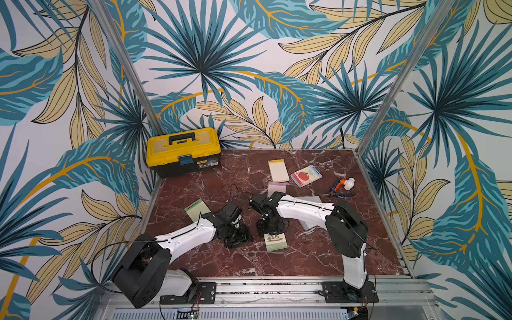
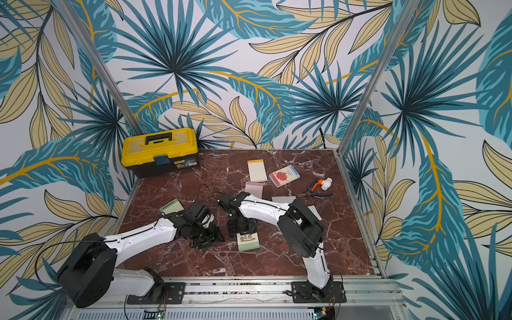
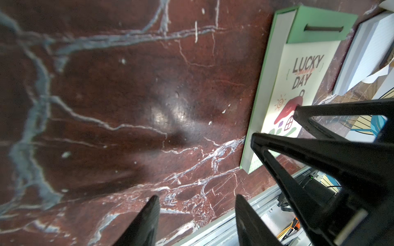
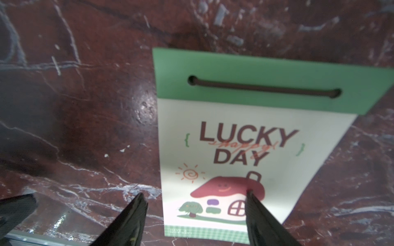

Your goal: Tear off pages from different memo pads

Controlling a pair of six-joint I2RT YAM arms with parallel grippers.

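The "Lucky Day" memo pad (image 4: 254, 164), white with a green binding strip, lies flat near the front middle of the table. My right gripper is over its lower part, fingers spread: one appears over the printed house, the other over bare table at the pad's left. Its fingers (image 3: 283, 141) also cross the pad (image 3: 283, 86) in the left wrist view; whether they touch it I cannot tell. To the left, my left gripper stands open above bare table, nothing between its fingers.
A green pad (image 1: 196, 210) lies left; a yellow-topped pad (image 1: 278, 170), an apple-cover pad (image 1: 306, 176) and a pink pad (image 1: 276, 187) lie behind. A grey pad (image 1: 310, 199) is partly under the right arm. A toolbox (image 1: 184, 149) and pliers (image 1: 339, 187) stand farther back.
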